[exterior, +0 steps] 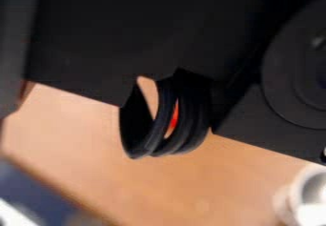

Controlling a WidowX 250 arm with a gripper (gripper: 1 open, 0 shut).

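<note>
The black body of the arm (128, 30) fills the upper part of the camera view, very close and blurred at the edges, with looped black cables (192, 125) hanging from it. Behind the loops a small patch of red (173, 120) shows, mostly hidden. The gripper's fingers cannot be made out.
The wooden table (128, 182) spans the lower view. A white or silver round object (307, 199) is cut off at the lower right edge. A dark blue area (26, 201) lies beyond the table's edge at lower left.
</note>
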